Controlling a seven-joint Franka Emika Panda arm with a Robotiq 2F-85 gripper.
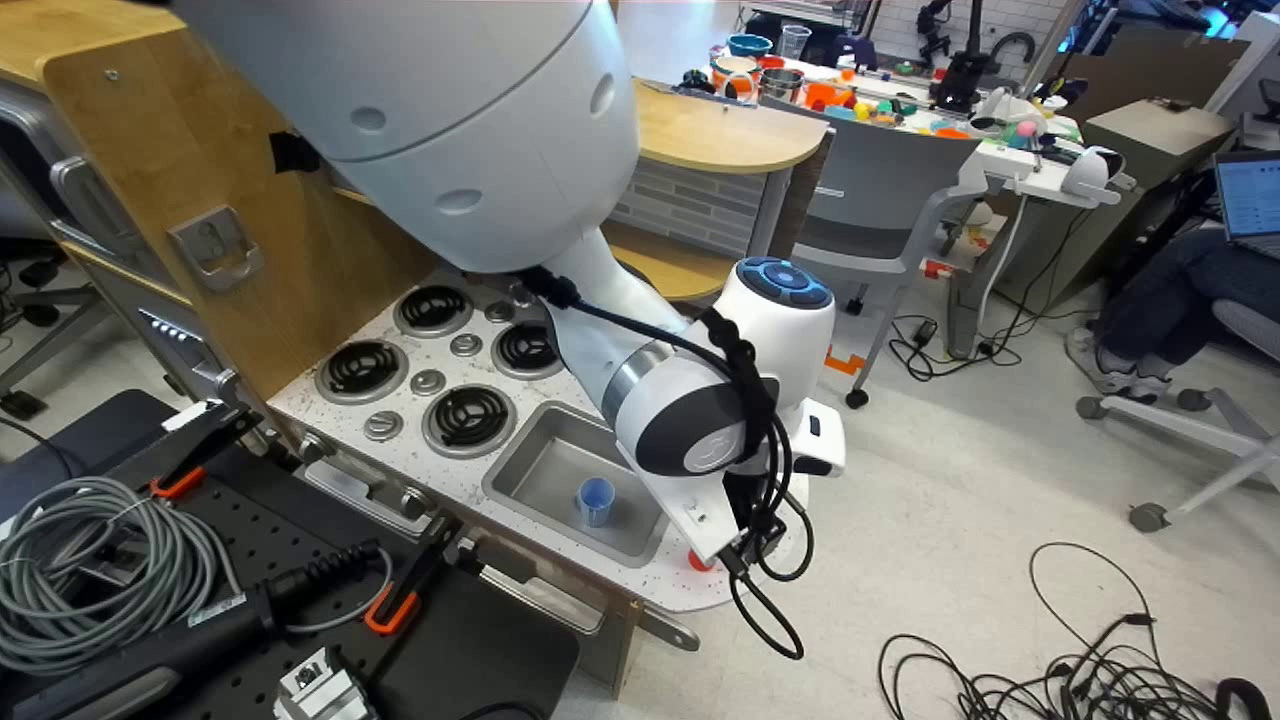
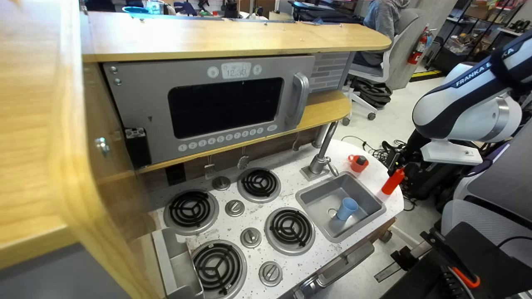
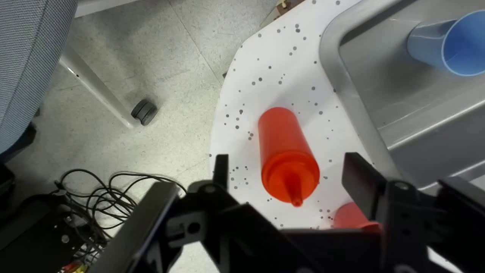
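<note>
A red squeeze bottle (image 2: 393,181) with a pointed nozzle stands upright on the white counter (image 2: 329,259), near its rounded end. From above, in the wrist view, the bottle (image 3: 284,141) appears between the spread fingers of my open gripper, closer to the right one in the picture. Exterior view 2 has the gripper (image 2: 395,160) at the height of the bottle's top; no grip on it shows. In exterior view 1 the arm (image 1: 720,420) hides most of the bottle.
Beside the bottle is a red cup (image 2: 357,164) with something dark at it. A blue cup (image 2: 347,208) stands upright in the grey sink (image 2: 319,219), near a faucet (image 2: 324,149). Burners (image 2: 289,229) fill the counter's other side. Beyond its rounded end lies open floor.
</note>
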